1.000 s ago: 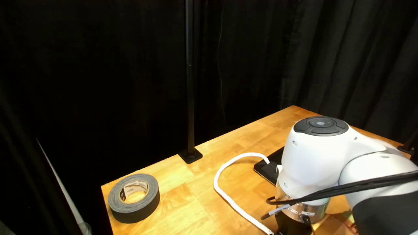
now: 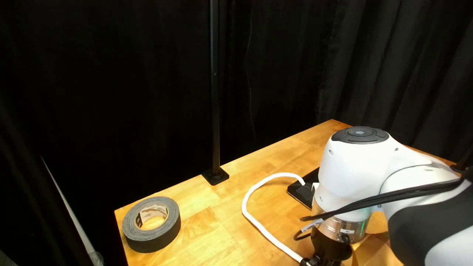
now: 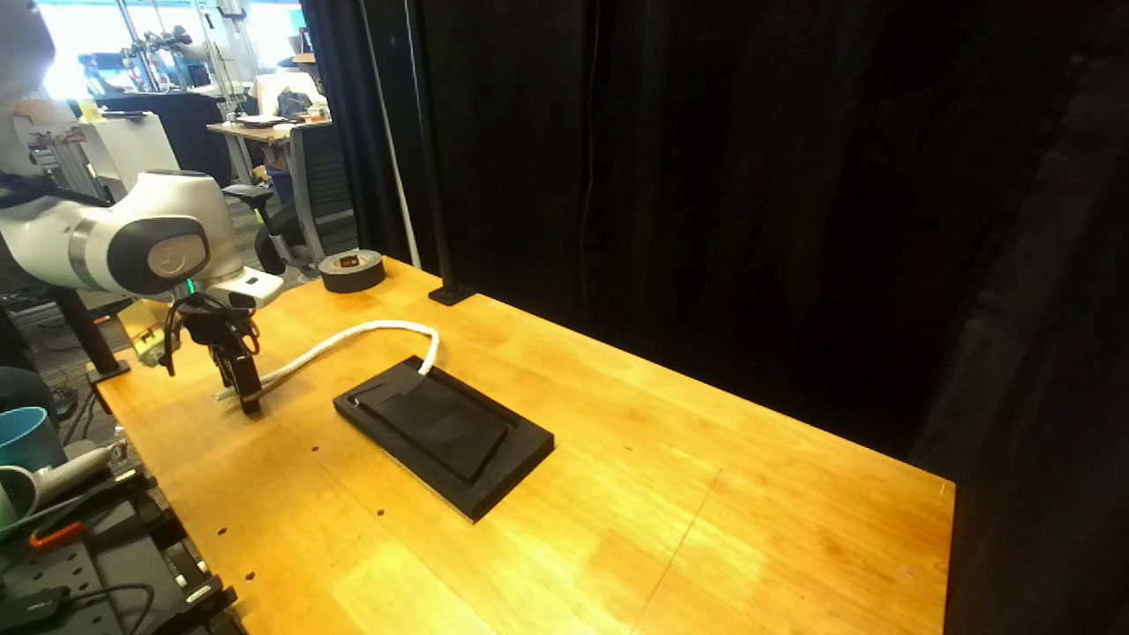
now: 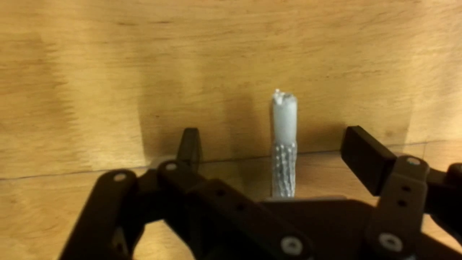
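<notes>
A white rope (image 2: 253, 220) curves over the wooden table, one end at a flat black board (image 3: 508, 461). Its other end (image 4: 284, 119), frayed at the tip, lies between the spread fingers in the wrist view, closer to the right one, with a gap on either side. My gripper is open and low over the table around this rope end. From the second exterior view, the gripper (image 3: 247, 400) appears down at table height beside the rope. In the first exterior view, the arm's wrist hides much of the black board (image 2: 303, 193).
A roll of dark tape (image 2: 152, 224) sits at the table corner. Behind the rope, a black post (image 2: 215, 146) stands on the table edge before dark curtains. The table's right half (image 3: 741, 529) is bare in the second exterior view.
The arm's wrist has shifted and tilted slightly in the first exterior view, its top now a little higher and further left. The rope, board and tape roll look unmoved.
</notes>
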